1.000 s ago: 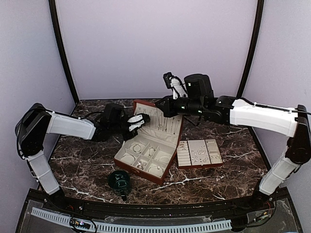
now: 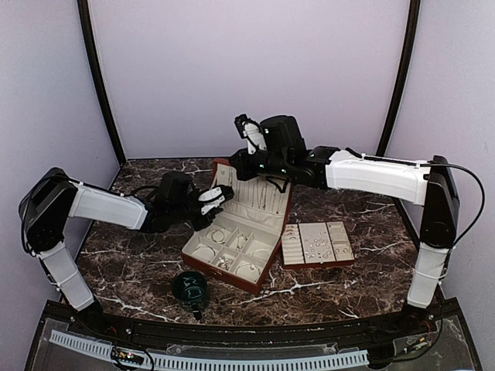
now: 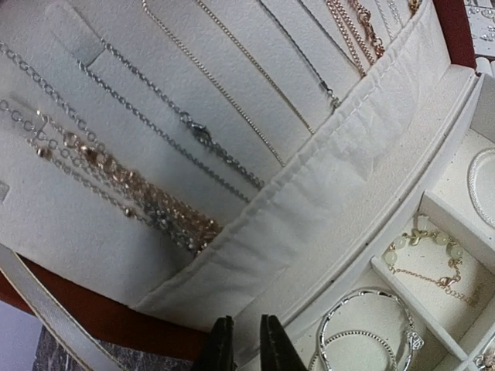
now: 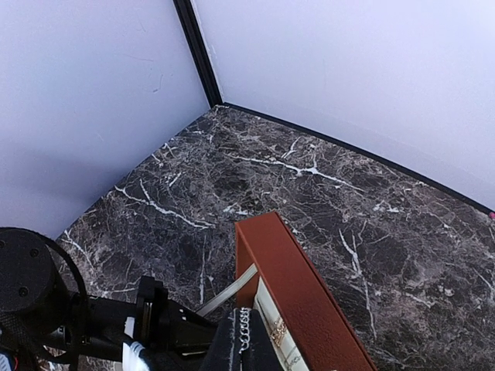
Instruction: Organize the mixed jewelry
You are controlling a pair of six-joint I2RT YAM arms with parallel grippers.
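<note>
The open jewelry box (image 2: 264, 255) holds bracelets (image 3: 363, 295) in its compartments and chain necklaces (image 3: 232, 108) hanging inside the lid (image 4: 305, 301), with several tangled at the lid's left. My left gripper hovers low over the box's left side, near the lid hinge, fingers parted with nothing seen between them. My right gripper is raised above the top of the lid, fingers together; a small silvery chain shows at the fingertips in the right wrist view, though whether it is held is unclear.
A separate tray (image 2: 317, 243) of rings and small pieces lies right of the box. A dark green dish (image 2: 189, 287) sits in front, left of centre. Bare marble (image 4: 371, 224) surrounds the box, with walls at the back and sides.
My right arm has moved left over the lid. My left gripper has shifted slightly left and down.
</note>
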